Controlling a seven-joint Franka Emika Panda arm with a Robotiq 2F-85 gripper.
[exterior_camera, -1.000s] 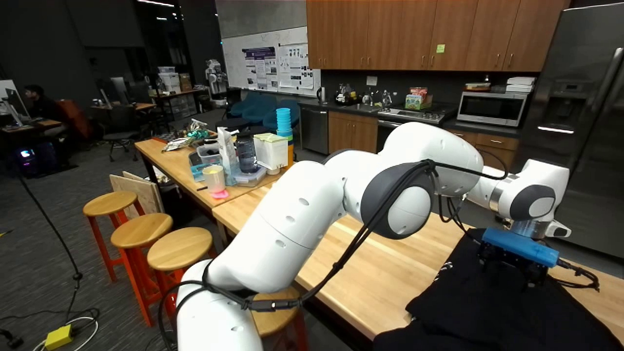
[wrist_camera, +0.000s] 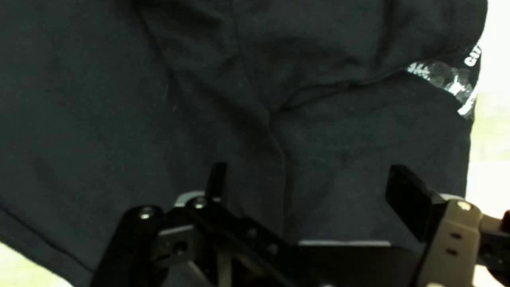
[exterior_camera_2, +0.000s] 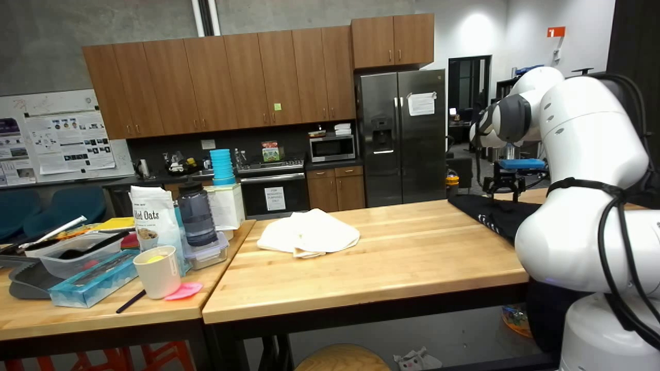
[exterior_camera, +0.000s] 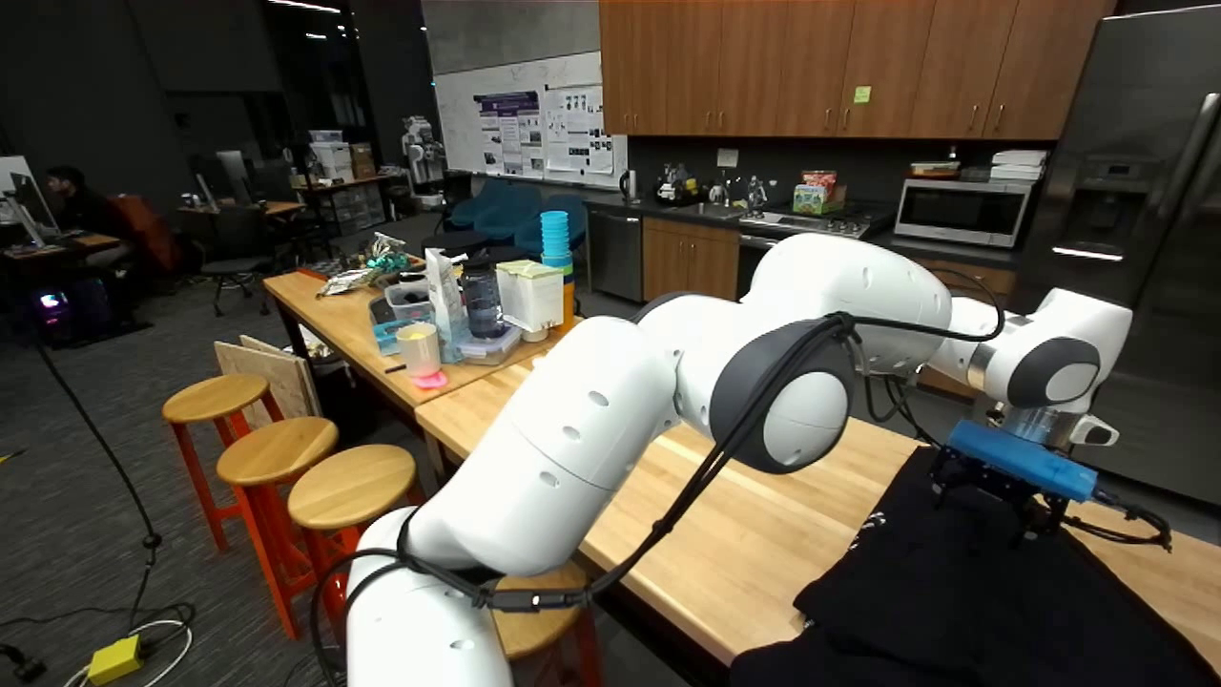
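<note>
A black garment [exterior_camera: 956, 584] with white printing along one edge lies spread on the right end of the wooden table. In the wrist view the dark cloth [wrist_camera: 334, 124] fills most of the picture, creased down the middle, with one layer folded over another near the print. My gripper is above it with its fingers wide apart and no cloth between them. From the side, the gripper [exterior_camera_2: 507, 197] hangs over the cloth, but whether its tips touch the fabric I cannot tell.
A folded cream cloth [exterior_camera_2: 309, 234] rests at the left part of the table, whose middle is bare. On the adjoining table stand a mug [exterior_camera_2: 158, 272], an oats bag [exterior_camera_2: 154, 219], a dark bottle [exterior_camera_2: 196, 213] and bins. Stools [exterior_camera: 352, 487] line the near side.
My gripper has risen a little above the black garment and shifted slightly away from the camera. The garment looks unmoved.
</note>
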